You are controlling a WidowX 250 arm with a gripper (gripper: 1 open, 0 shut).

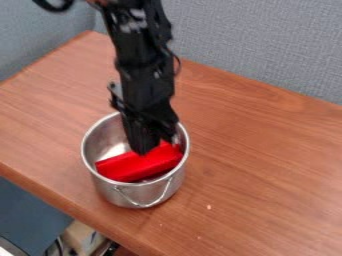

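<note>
A metal pot (147, 192) with a wire handle stands on the wooden table near its left front edge. Inside it lies a red rectangular block (134, 166). The black arm reaches down from the top, and its gripper (147, 140) is at the pot's back part, just above the red object. The fingertips are dark and partly hidden, so whether anything is between them is hard to see.
The wooden table (267, 170) is clear to the right and behind the pot. A grey padded wall runs along the back. At the lower left, beyond the table edge, are a blue-grey surface and some cables.
</note>
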